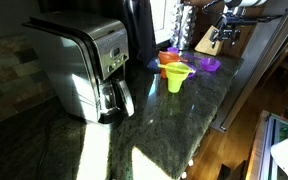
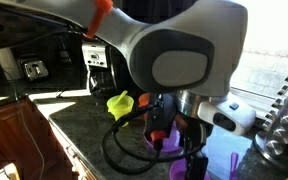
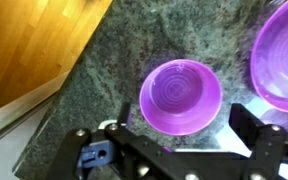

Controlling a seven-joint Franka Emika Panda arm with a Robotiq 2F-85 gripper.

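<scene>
A small purple bowl [image 3: 181, 97] rests on the dark counter, centred in the wrist view. My gripper is open above it, its dark fingers apart on either side of the bowl's near part, with nothing held. A larger purple bowl [image 3: 282, 55] is cut off by that view's right edge. In exterior view 1 a purple bowl [image 1: 209, 64] sits toward the far end of the counter, with my gripper [image 1: 225, 36] above and beyond it. My arm covers much of exterior view 2.
Nearer the coffee maker [image 1: 96, 65] stand a yellow-green cup [image 1: 175, 77] and an orange-red container [image 1: 167, 58]. The counter [image 1: 149, 145] is clear in front. Its edge drops to a wooden floor [image 3: 29, 40]. Metal canisters [image 2: 284, 125] line the back.
</scene>
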